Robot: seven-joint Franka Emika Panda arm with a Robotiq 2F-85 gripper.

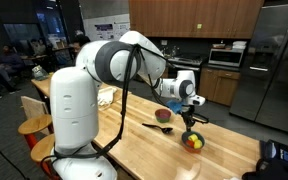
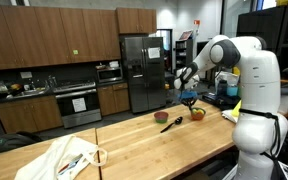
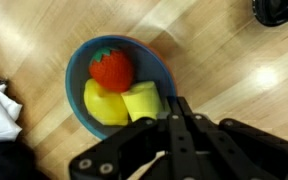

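Note:
A blue-grey bowl with an orange-brown outside fills the left-middle of the wrist view. Inside it lie a red strawberry with a green top, a yellow fruit-like piece and a pale yellow block-like piece. My gripper is shut, its fingertips right at the bowl's rim. Whether the thin rim sits between them, I cannot tell. From outside, the gripper points down at the bowl's back edge. In the second exterior view the same bowl stands at the table's right side.
A dark red bowl and a black utensil lie left of the gripper. Behind the table is a person in a white shirt. Much of the wooden table in front is bare.

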